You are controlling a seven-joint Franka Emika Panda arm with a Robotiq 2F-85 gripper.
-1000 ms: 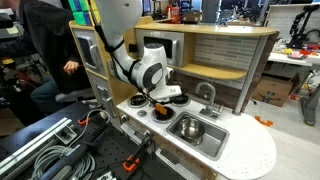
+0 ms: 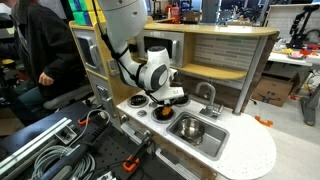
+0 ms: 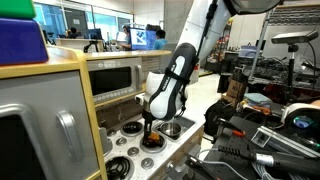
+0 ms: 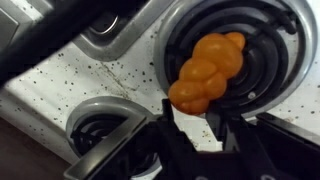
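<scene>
An orange, lumpy toy-like object (image 4: 213, 68) lies over a black coil burner (image 4: 262, 72) in the wrist view, one rounded end toward my fingers. My gripper is part open, with a gap between its dark fingertips. That end of the orange object sits just beyond the gap; whether the fingers touch it is unclear. Exterior view 1 shows the object as a small orange patch (image 2: 166, 111) at the front burner, below the white arm. From exterior view 2, the gripper (image 3: 150, 128) is low over the stove, its fingers too small to make out.
A sink (image 2: 203, 132) with a metal pot lies right of the burners, under a faucet (image 2: 207, 93). More burners surround the arm, including one (image 3: 119, 166) at the near side. A shelf unit (image 2: 215, 50) stands behind; the white counter (image 2: 245, 152) beyond the sink is clear.
Over the last second the arm has shifted slightly. The orange patch appears a little farther right at the front burner; the pot and sink look unchanged.
</scene>
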